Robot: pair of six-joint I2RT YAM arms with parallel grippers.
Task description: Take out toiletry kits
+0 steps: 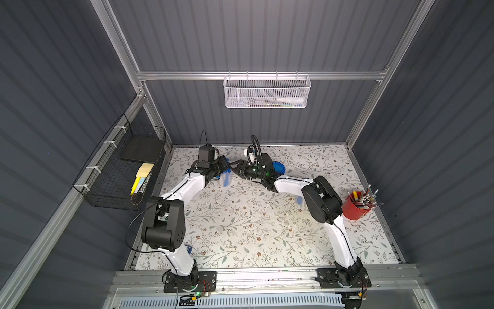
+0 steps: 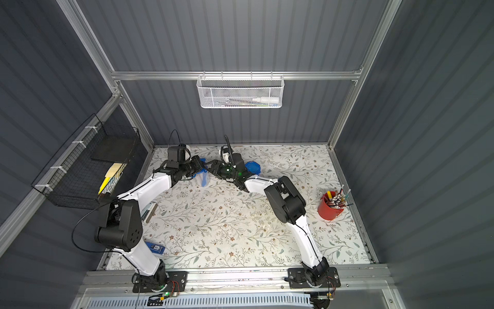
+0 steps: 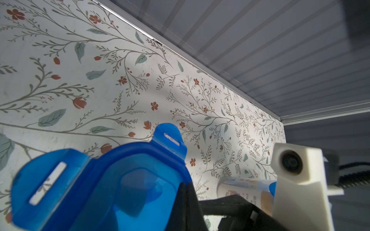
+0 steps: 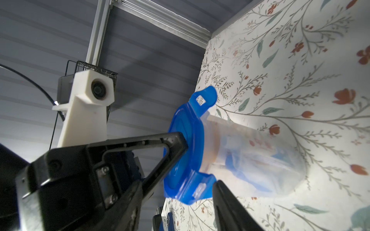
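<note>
A clear toiletry container with a blue clip lid (image 4: 188, 150) stands at the back left; in the right wrist view its body (image 4: 254, 161) looks translucent with blue inside. My left gripper is shut at the lid's rim, which may be pinched thinly between its fingertips; I cannot tell. My right gripper (image 1: 234, 167) is open, just right of that container, its fingers either side of the view's bottom, below the lid's lower tab. A second blue lid (image 2: 252, 167) shows behind the right arm.
A red cup of pens (image 1: 355, 208) stands at the right. A black wire basket (image 1: 110, 185) hangs on the left wall, a white mesh basket (image 1: 266, 92) on the back wall. The front middle of the table is clear.
</note>
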